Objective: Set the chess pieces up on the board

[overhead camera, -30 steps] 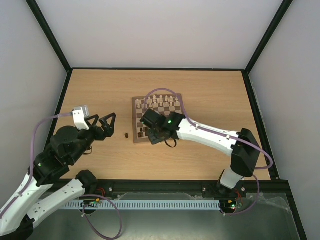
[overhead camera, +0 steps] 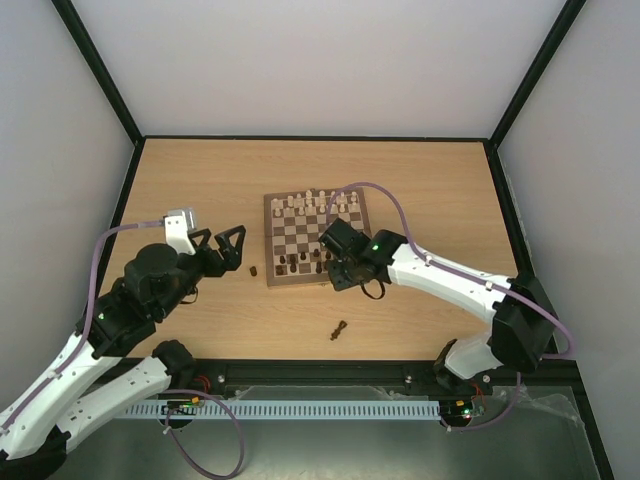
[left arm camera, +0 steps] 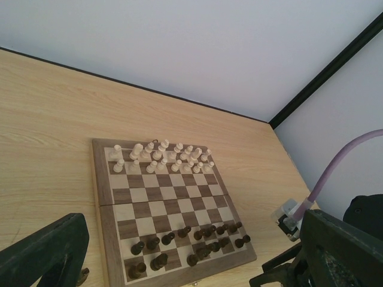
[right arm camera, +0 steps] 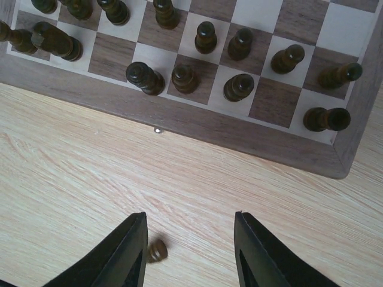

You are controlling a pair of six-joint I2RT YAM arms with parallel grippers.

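Observation:
The chessboard (overhead camera: 295, 239) lies mid-table, with pale pieces (left arm camera: 163, 146) along its far side and dark pieces (right arm camera: 185, 78) along its near side. One dark piece (overhead camera: 339, 330) lies on bare table in front of the board; the right wrist view shows a small brown piece (right arm camera: 157, 251), blurred, by the left finger. Another dark piece (overhead camera: 253, 271) is on the table left of the board. Over the board's near right edge, my right gripper is open with nothing between its fingers. My left gripper (overhead camera: 222, 235) hangs open and empty left of the board.
My right arm (overhead camera: 440, 270) covers part of the board's right side from above. The dark pieces stand close together near the front rim (right arm camera: 227, 127). Bare table (overhead camera: 420, 180) surrounds the board at the back and right.
My right arm has moved right along the board's front. The dark piece in front of the board, not visible a second ago, has come into view. My left arm has moved slightly right.

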